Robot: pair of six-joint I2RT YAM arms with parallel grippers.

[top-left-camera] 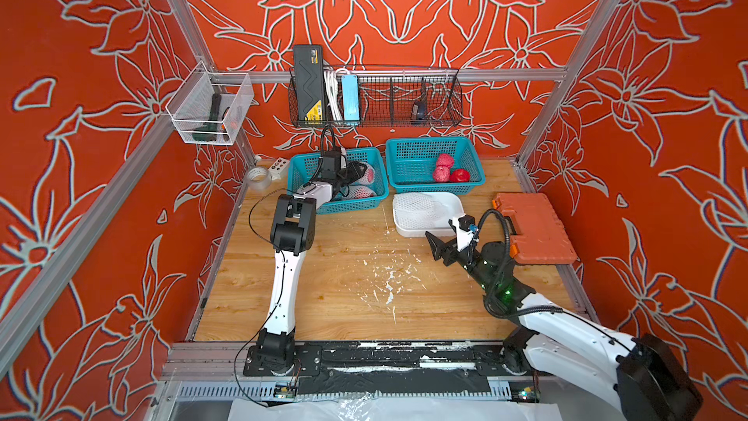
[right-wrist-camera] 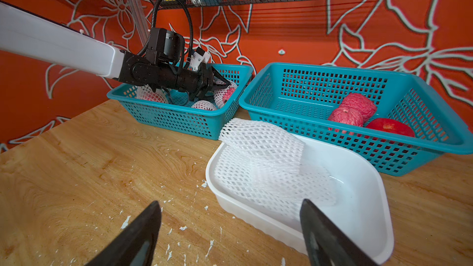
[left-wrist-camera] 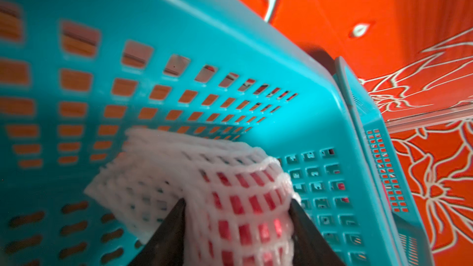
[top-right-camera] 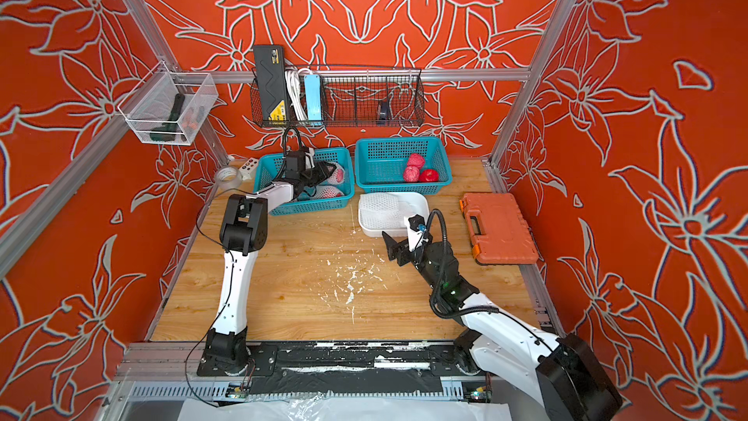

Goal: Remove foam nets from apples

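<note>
In the left wrist view, a red apple in a white foam net (left-wrist-camera: 246,216) lies in the left teal basket (left-wrist-camera: 295,113), the loose end of its net trailing left. The fingers of my left gripper stand part open on either side of it, close against the net; whether they grip it cannot be told. Other netted apples (right-wrist-camera: 152,93) lie in that basket, partly behind the left arm. My right gripper is open and empty, before the white tray (right-wrist-camera: 362,167). Foam nets (right-wrist-camera: 268,142) lie in the tray.
Two pinkish-red apples (right-wrist-camera: 347,113) and a bright red one (right-wrist-camera: 391,127) sit at the right of the right teal basket (right-wrist-camera: 290,78). An orange case (top-left-camera: 537,226) lies at the right. White scraps (top-left-camera: 389,276) dot the otherwise clear table middle.
</note>
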